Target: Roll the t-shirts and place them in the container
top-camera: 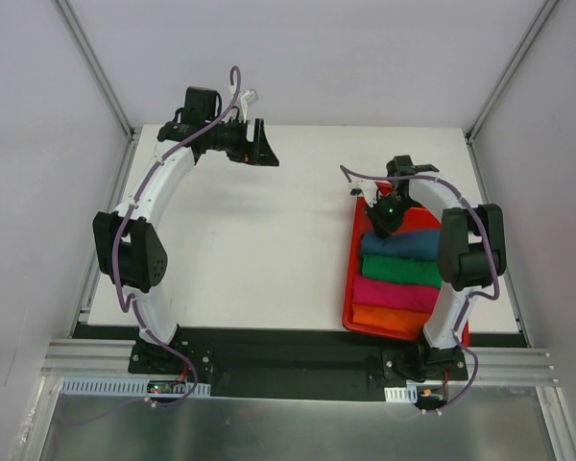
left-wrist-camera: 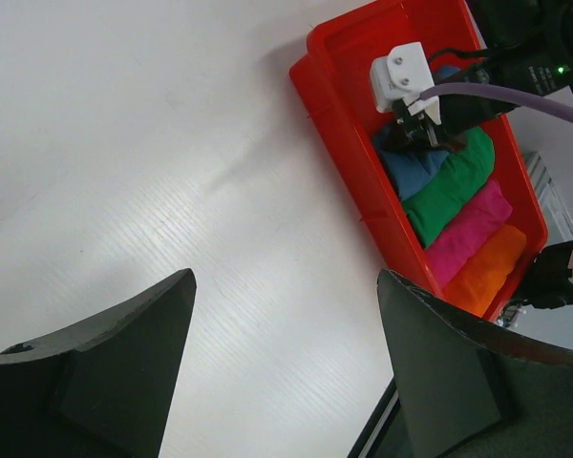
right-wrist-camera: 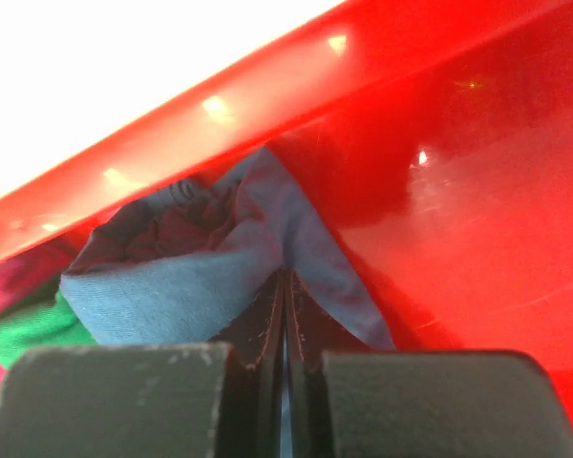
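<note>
Four colours of rolled shirt lie side by side in a red bin (top-camera: 349, 288): blue (top-camera: 413, 246), green (top-camera: 401, 270), pink (top-camera: 396, 295) and orange (top-camera: 392, 318). At the left end of the blue roll, my right gripper (top-camera: 384, 229) points down into the bin. In the right wrist view its fingers (right-wrist-camera: 258, 334) are together against the blue cloth (right-wrist-camera: 186, 296); whether any fabric is pinched between them is hidden. Over the bare table's far left side hovers my left gripper (top-camera: 261, 154), its fingers (left-wrist-camera: 105, 372) apart with only table visible between them.
The white table (top-camera: 259, 240) is clear left of the bin. Bare red floor shows in the bin's far end (right-wrist-camera: 497, 191), beyond the blue roll. The bin's wall (left-wrist-camera: 353, 181) stands close beside my right gripper.
</note>
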